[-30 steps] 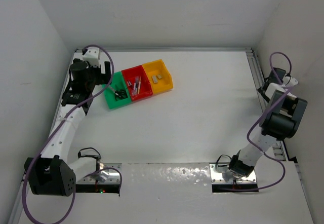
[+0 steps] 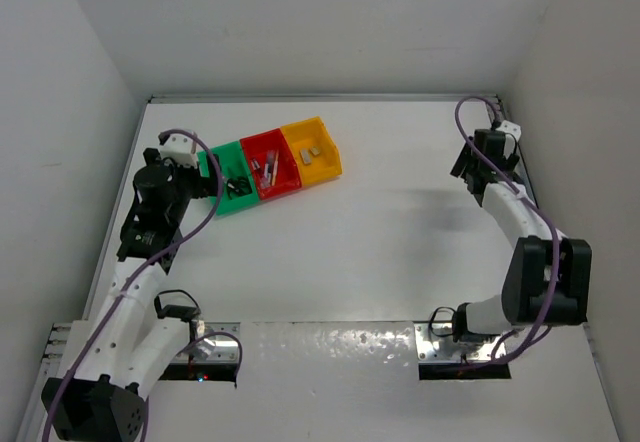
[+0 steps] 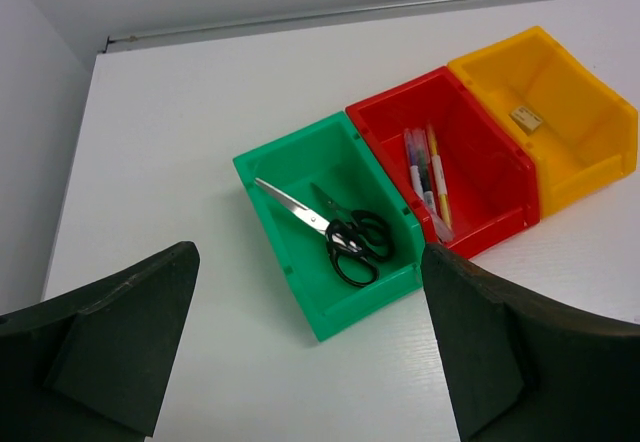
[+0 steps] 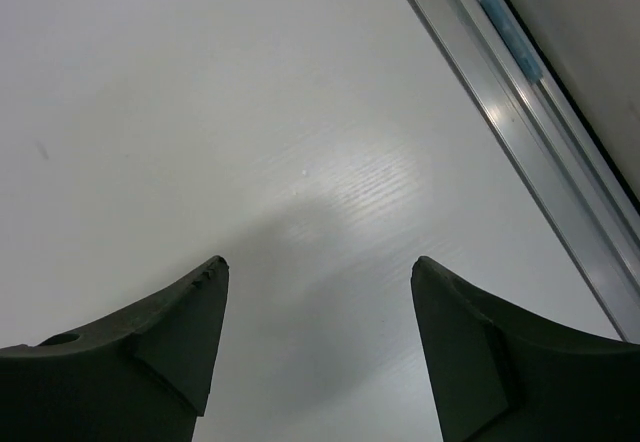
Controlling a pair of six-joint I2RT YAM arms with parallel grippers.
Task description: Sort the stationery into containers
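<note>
Three joined bins stand at the back left of the table. In the green bin [image 3: 335,312] lie two pairs of scissors [image 3: 345,237] with black handles. The red bin [image 3: 503,222] holds several pens or markers [image 3: 418,162]. Small pale blocks, likely erasers [image 2: 306,156], rest in the yellow bin [image 2: 326,172]. My left gripper [image 2: 182,164] is open just left of the green bin, nothing between its fingers. At the far right my right gripper [image 2: 486,170] stands with its fingers [image 4: 175,337] apart over bare table.
The white table [image 2: 360,252] is clear across its middle and right, with no loose stationery in view. A metal rail [image 4: 500,122] and the side wall [image 2: 580,112] run close to my right gripper.
My right arm has swung left, away from the right wall and over the table. The left gripper has come slightly lower in the top view. Bins and contents have not moved.
</note>
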